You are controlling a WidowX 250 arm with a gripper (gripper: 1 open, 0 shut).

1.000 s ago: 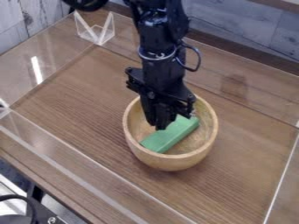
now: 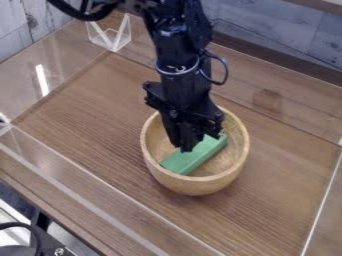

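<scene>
A light wooden bowl [image 2: 166, 176] stands mid-table, holding a green rectangular block [image 2: 190, 158] that lies slanted on its bottom. My black gripper [image 2: 179, 128] hangs over the back half of the bowl, above the block, its lower end hiding part of the bowl. Whether its fingers are open or shut does not show clearly.
The wooden table [image 2: 74, 125] is clear to the left and front right. A clear plastic object [image 2: 110, 30] stands at the back left edge. A dark cable lies at the lower left corner.
The arm has shifted slightly and stays over the bowl. The green block and bowl look nearly unchanged.
</scene>
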